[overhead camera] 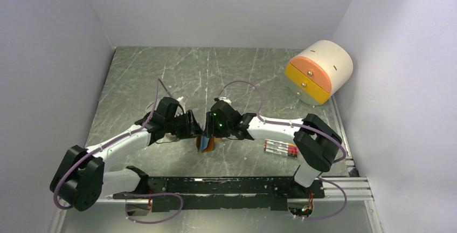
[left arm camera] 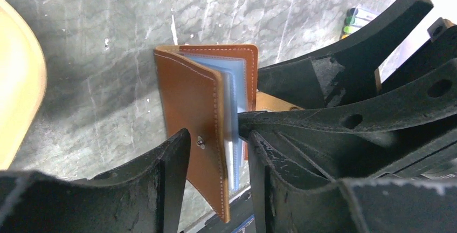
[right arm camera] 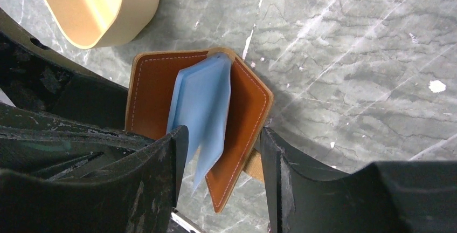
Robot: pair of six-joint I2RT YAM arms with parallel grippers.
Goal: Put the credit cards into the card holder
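A brown card holder (overhead camera: 201, 142) stands part-way open between the two arms, blue-tinted sleeves (right arm camera: 202, 98) fanned inside its covers. In the left wrist view, my left gripper is open, fingers either side of the holder's near cover (left arm camera: 188, 109) and sleeve edges. My right gripper reaches in from the other side, also open, with sleeves and the other cover (right arm camera: 250, 101) between its fingers. A tan strap (right arm camera: 255, 165) sticks out beside that cover. No separate credit card can be made out; whether the sleeves hold any, I cannot tell.
A cream open container (right arm camera: 134, 12) stands close to the holder, mostly hidden by the left arm from above. Several markers (overhead camera: 281, 148) lie at right, and a drawer cabinet (overhead camera: 320, 71) is at the back right. The table's back middle is clear.
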